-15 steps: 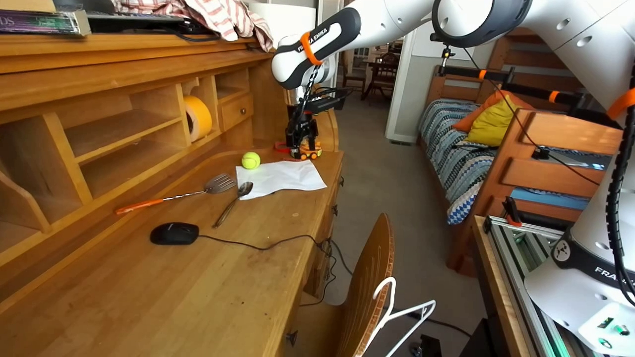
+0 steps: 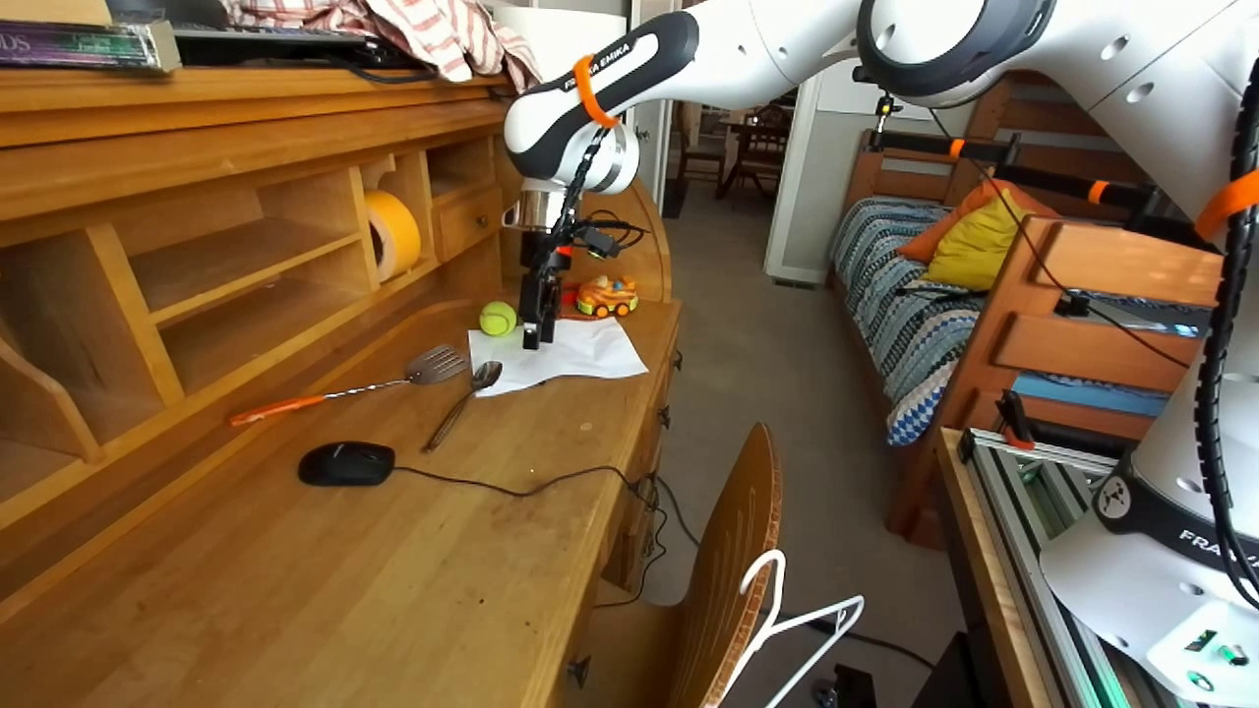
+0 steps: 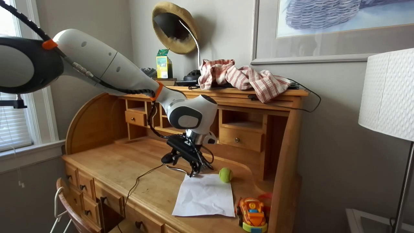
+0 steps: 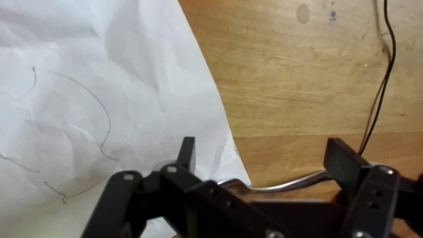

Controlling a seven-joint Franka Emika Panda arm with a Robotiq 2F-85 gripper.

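Observation:
My gripper stands open above the desk, its black fingers (image 4: pixel 344 164) spread wide with nothing held. Beneath it in the wrist view a metal spoon (image 4: pixel 289 185) runs across the gap, part of it hidden by the fingers. The spoon's bowl end lies by the edge of a creased white sheet of paper (image 4: pixel 146 103), which carries thin pencil lines. In exterior view 1, a slotted spatula (image 2: pixel 437 365) with an orange handle lies beside the spoon (image 2: pixel 463 407). A tennis ball (image 3: pixel 225 174) rests at the paper's edge.
An orange toy car (image 3: pixel 253 215) sits near the desk's right end. A black mouse (image 2: pixel 345 464) trails its cable over the front edge. Cubbyholes line the back, one holding yellow tape (image 2: pixel 392 234). The near desktop (image 2: pixel 354 590) is clear.
The arm has moved from over the toy car toward the spoon, and the gripper has turned. The objects on the desk lie where they were.

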